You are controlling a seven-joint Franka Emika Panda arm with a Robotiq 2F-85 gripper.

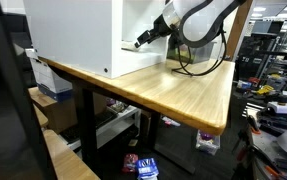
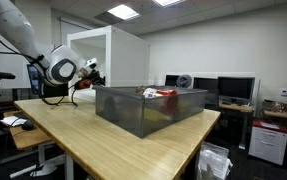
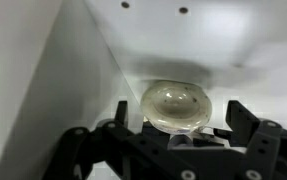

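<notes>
A round, pale-topped tub with print on its side, glossy and slightly see-through, rests on a white surface in the wrist view. Around its near side stand the two black fingers of my gripper, wide apart, with the tub lying beyond and between them rather than clamped. Part of its lower edge is covered by gripper hardware. From the first exterior view, the gripper (image 1: 143, 40) reaches into the opening of a white box-like cabinet (image 1: 83, 35) on the table. The second exterior view shows the gripper (image 2: 93, 72) at that cabinet too, mostly small and dark.
White cabinet walls (image 3: 68, 90) close in on the left of the wrist view. On the wooden table (image 2: 103, 145), a long grey bin (image 2: 163, 110) holds several items, some red and white. Bare tabletop (image 1: 183, 90) lies in front of the cabinet.
</notes>
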